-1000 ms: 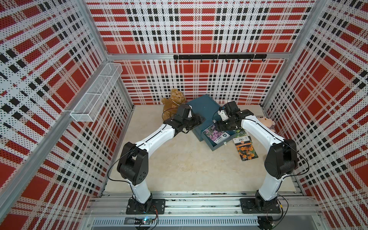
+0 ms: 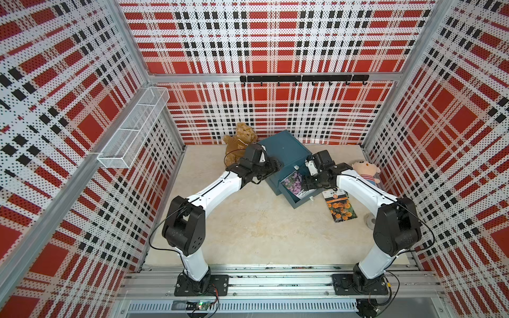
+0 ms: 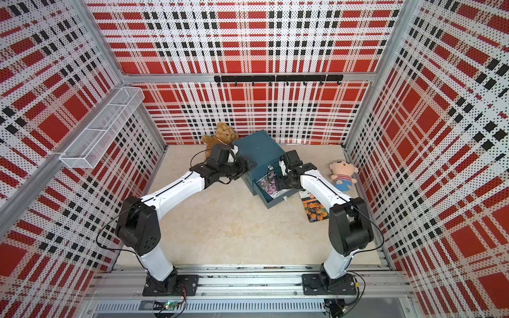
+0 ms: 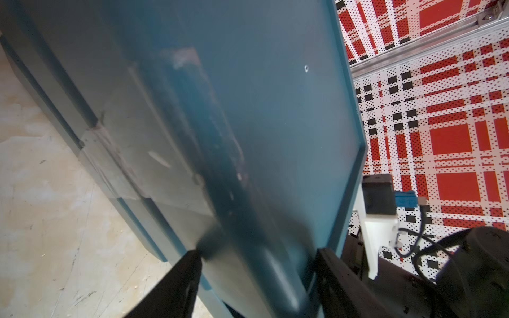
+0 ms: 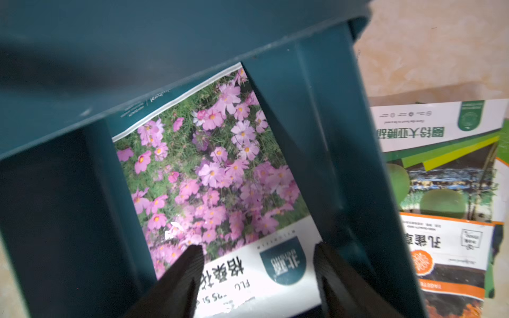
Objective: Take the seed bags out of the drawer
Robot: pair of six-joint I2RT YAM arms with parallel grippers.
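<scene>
The drawer (image 5: 344, 159) of the blue cabinet (image 2: 283, 148) is pulled out. Inside it lies a seed bag with pink flowers (image 5: 212, 175), its white label end towards my right gripper. That gripper stands open over the label end, with a finger towards either side and no clear grip on the bag. My left gripper is at the cabinet's edge, open, its fingers on either side of the corner; contact cannot be told. Outside the drawer, to its right, lie an orange-flower seed bag (image 2: 343, 212) and a green one (image 5: 445, 180), partly overlapping.
A brown teddy bear (image 2: 241, 137) sits behind the left arm, beside the cabinet. At the right stands a pink plush toy (image 3: 343, 175) in a striped top. The table's front and middle (image 2: 254, 228) are clear. A white wire basket (image 2: 132, 127) hangs on the left wall.
My right gripper has lowered and moved slightly nearer over the drawer, now covering more of the pink-flower bag's label end. The left arm and cabinet look unmoved.
</scene>
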